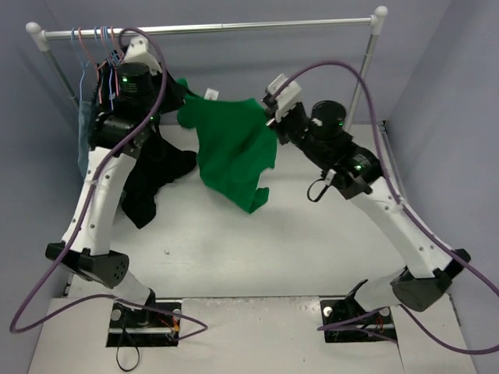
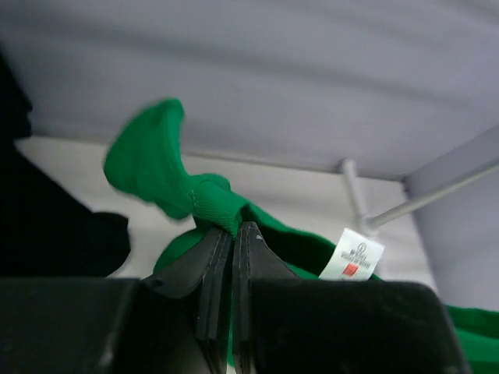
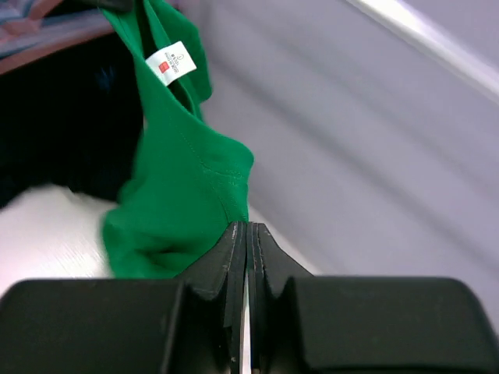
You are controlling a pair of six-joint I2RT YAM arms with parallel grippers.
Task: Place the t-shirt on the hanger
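Note:
A green t-shirt (image 1: 230, 144) is held up between my two grippers, clear of the table, its lower part hanging free. My left gripper is shut on the shirt near its white tag (image 2: 353, 255), with a bunch of fabric sticking out beyond the fingertips. At the shirt's other shoulder, my right gripper is shut on a bit of the edge. In the top view the left arm covers most of the hangers (image 1: 81, 58) at the rack's left end. No hanger shows inside the shirt.
Above both grippers runs the rack's white rail (image 1: 257, 26). Dark garments (image 1: 152, 175) hang at the left, close to the left arm. The white table (image 1: 226, 257) is bare in front, and the rail's middle and right are free.

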